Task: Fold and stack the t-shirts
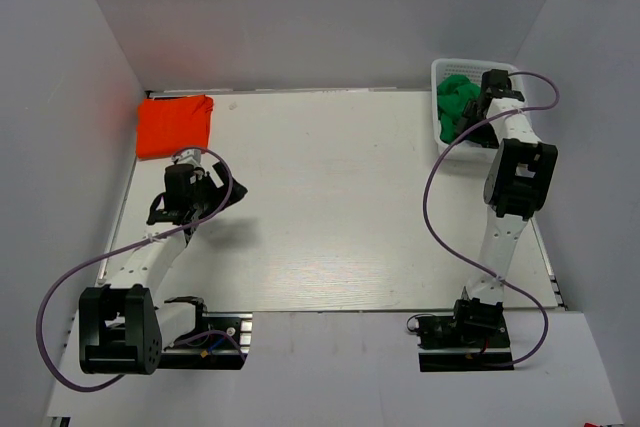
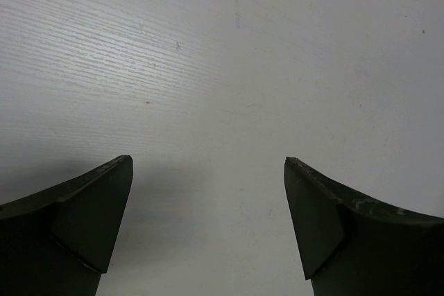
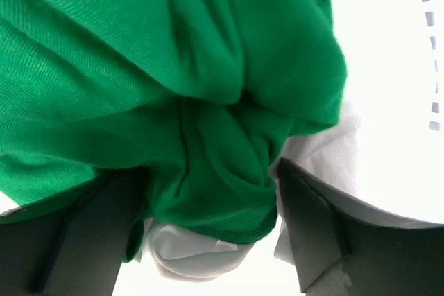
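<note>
A green t-shirt (image 1: 455, 97) lies crumpled inside the white basket (image 1: 441, 147) at the back right. My right gripper is down in the basket, part open, its fingers (image 3: 319, 220) on either side of a fold of the green cloth. White cloth (image 3: 198, 251) shows beneath that fold. Whether the pads grip the cloth, I cannot tell. On the back left of the table rests a folded orange-red t-shirt (image 1: 174, 127). Above bare table at the left, my left gripper stands open and empty.
The middle of the white table (image 1: 320, 197) is clear. Around the right gripper rise the basket's walls, with a slotted side (image 3: 431, 39) close by. Grey walls bound the table at the back and sides.
</note>
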